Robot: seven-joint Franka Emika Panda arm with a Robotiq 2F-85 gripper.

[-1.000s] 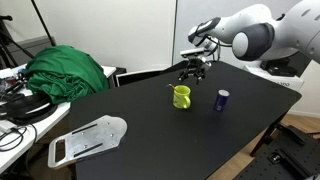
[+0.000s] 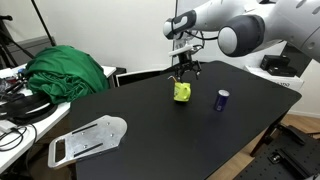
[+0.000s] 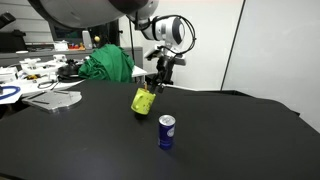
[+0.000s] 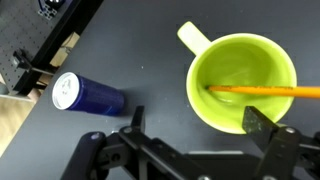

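Note:
A yellow-green mug [image 3: 143, 101] stands on the dark table and looks tilted in exterior view 2. In the wrist view its open top and handle show, and an orange stick [image 4: 265, 90] lies across the inside and out over the rim. My gripper is open, its two fingers apart at the near side of the mug [image 4: 215, 108]. From exterior view 1, the gripper [image 2: 186, 73] is just above and behind the mug [image 2: 182, 92]. Whether a finger touches the mug I cannot tell.
A dark blue can [image 2: 221, 100] stands upright close to the mug. A metal tray [image 2: 88, 140] lies at the table's left side, and a green cloth heap [image 2: 65, 75] sits beyond the edge. Between tray and mug the tabletop is bare.
The gripper has come down and nearer to the mug. Upright before, the mug now sits slightly farther back and its handle no longer shows the same way. The can and tray are unmoved.

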